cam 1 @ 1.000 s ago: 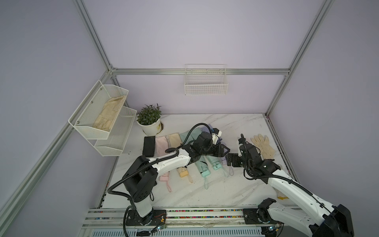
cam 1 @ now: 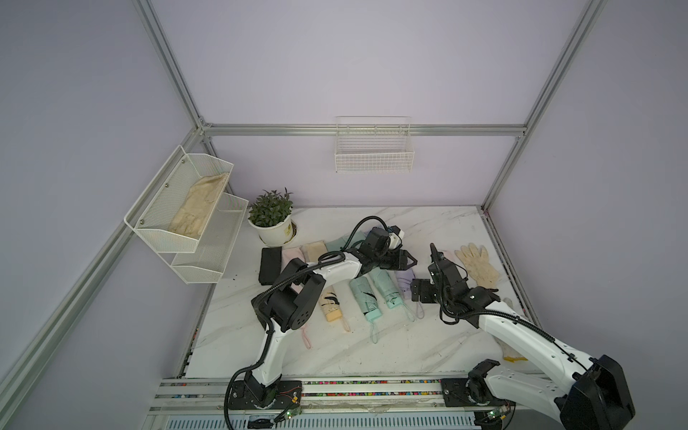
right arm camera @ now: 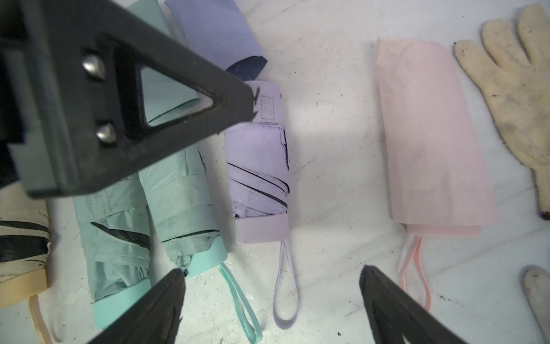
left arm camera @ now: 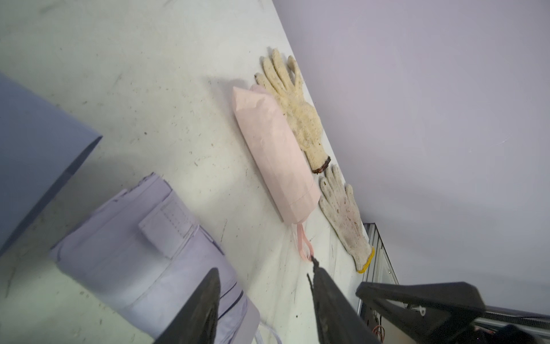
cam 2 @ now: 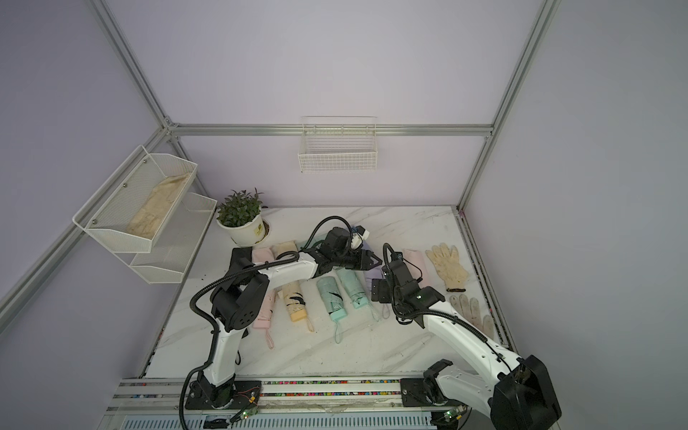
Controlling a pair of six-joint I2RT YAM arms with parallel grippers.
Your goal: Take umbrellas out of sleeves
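The lavender umbrella (right arm camera: 257,166) lies bare on the table, strap toward the front, with its purple sleeve (right arm camera: 220,31) behind it. My left gripper (cam 1: 409,260) hovers over this umbrella, open, nothing between its fingers; one of its black fingers (right arm camera: 189,97) blocks part of the right wrist view. To its right lies a pink umbrella in its sleeve (right arm camera: 438,137), only the lower edge and strap sticking out. Above the front of the lavender umbrella, my right gripper is open and empty. Bare mint (right arm camera: 180,195), teal (right arm camera: 114,229) and yellow (cam 2: 294,301) umbrellas lie farther left.
Work gloves (cam 1: 478,265) lie at the right edge of the table. A black item (cam 1: 270,266) and a potted plant (cam 1: 272,217) are at the back left. The front strip of the tabletop is free.
My left gripper has shifted slightly toward the back of the table, its arm's elbow swinging up and right. The right arm has barely moved.
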